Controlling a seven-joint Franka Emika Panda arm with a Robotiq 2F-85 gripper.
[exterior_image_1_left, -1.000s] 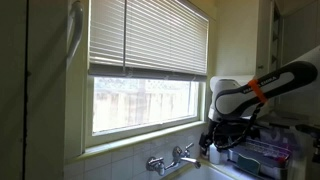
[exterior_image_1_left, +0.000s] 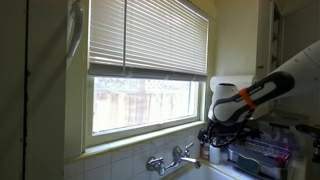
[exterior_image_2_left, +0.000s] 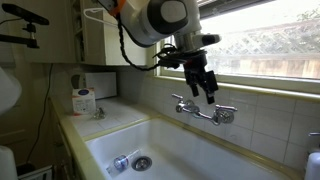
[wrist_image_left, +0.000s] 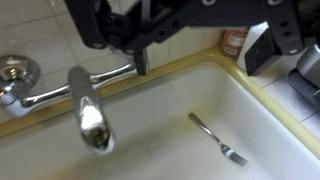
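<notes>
A metal fork (wrist_image_left: 217, 138) lies on the white sink floor (wrist_image_left: 160, 125) in the wrist view, below the gap between my fingers. My gripper stands open above the sink, with nothing between its fingers. In exterior view 2 the gripper (exterior_image_2_left: 212, 69) hangs high over the basin, near the wall faucet (exterior_image_2_left: 205, 110). The fork cannot be made out in either exterior view.
The faucet spout (wrist_image_left: 92, 115) juts over the sink close to my left finger. A small shiny object (exterior_image_2_left: 122, 162) sits beside the drain (exterior_image_2_left: 142, 163). A jar (wrist_image_left: 235, 40) stands behind the rim; a dish rack (exterior_image_1_left: 258, 158) stands right of the sink.
The arm has shifted a little, its orange band lower and further left than before. My gripper's place near the wall has barely changed.
</notes>
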